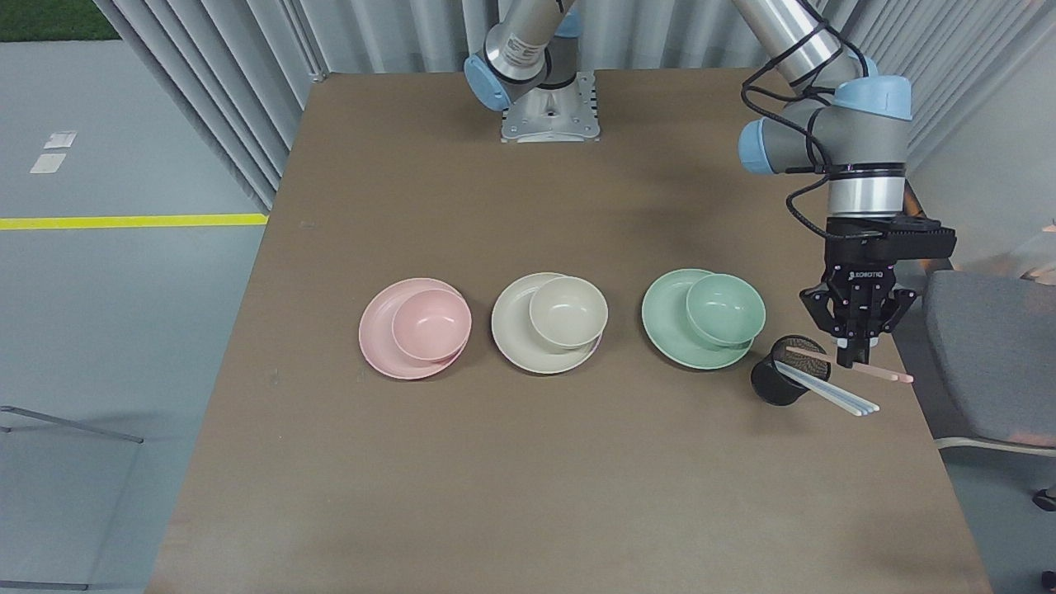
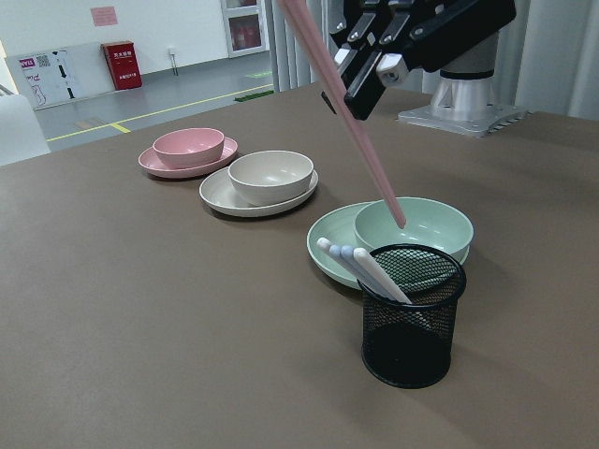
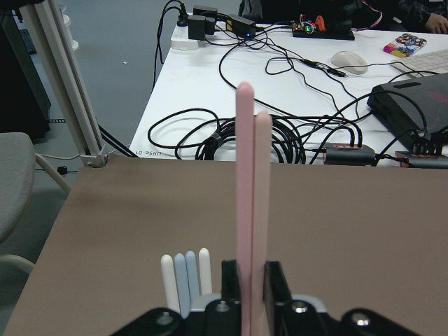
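My gripper (image 1: 857, 345) is shut on a pair of pink chopsticks (image 1: 886, 371), held tilted over a black mesh cup (image 1: 776, 386) at the table's right. The pink chopsticks (image 3: 244, 182) stand long between the fingers in the wrist view, and one end hangs above the cup in the left view. White and light blue chopsticks (image 1: 832, 393) lean out of the cup. A green bowl (image 1: 725, 308) on a green plate (image 1: 668, 322) sits left of the cup.
A white bowl (image 1: 568, 308) on its plate and a pink bowl (image 1: 431, 322) on its plate stand further left. The front of the brown table (image 1: 544, 475) is clear. A grey chair (image 1: 1000, 356) is off the right edge. My own arm's base stands at the back.
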